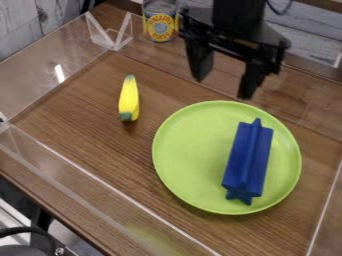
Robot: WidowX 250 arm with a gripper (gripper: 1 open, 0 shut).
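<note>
My gripper (pixel 225 70) hangs at the top centre above the wooden surface, dark and open, its fingers apart with nothing seen between them. Below it lies a green plate (pixel 187 155), with a blue star-shaped bar (pixel 246 160) resting lengthwise on its right part. A yellow toy (pixel 128 98) with a green tip, like a corn cob or squash, lies on the wood to the left of the plate.
A can (pixel 159 22) with a yellow label stands at the back, left of my gripper. Clear plastic walls (pixel 34 65) border the left side. The wood around the yellow toy is clear.
</note>
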